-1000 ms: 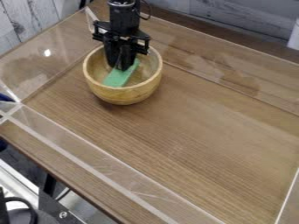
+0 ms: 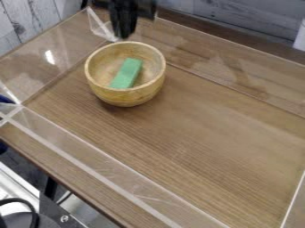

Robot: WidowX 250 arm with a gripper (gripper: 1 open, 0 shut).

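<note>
A round wooden bowl [image 2: 146, 90] stands left of centre on the wooden table [image 2: 191, 160]. Inside it lies a green block [image 2: 127, 74], its long side running from back to front. The dark gripper [image 2: 119, 30] is at the top edge, above and behind the bowl and clear of the block; it is blurred and partly cut off, with nothing seen held in it. It looks shut.
The table is clear to the right and in front of the bowl. Clear tape strips cross the left side of the table. A black cable [image 2: 14, 204] lies off the table at the lower left.
The gripper has risen out of the bowl to the top edge of the view. The green block stays in the bowl and is now uncovered.
</note>
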